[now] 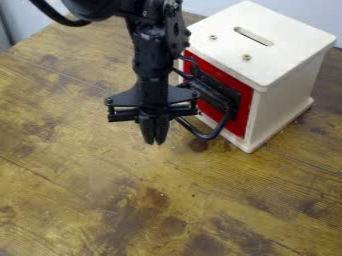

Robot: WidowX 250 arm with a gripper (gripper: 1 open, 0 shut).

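My black gripper [154, 125] hangs upright in the middle of the camera view, just left of a white wooden box [287, 80] with a red front [235, 127]. Its fingers are together, pointing down, with nothing visible between them. A dark object or bar on the red front is partly hidden behind the arm and its black cable.
The wooden table [80, 190] is clear to the left of and in front of the gripper. The box fills the back right. A pale wall shows at the back edges.
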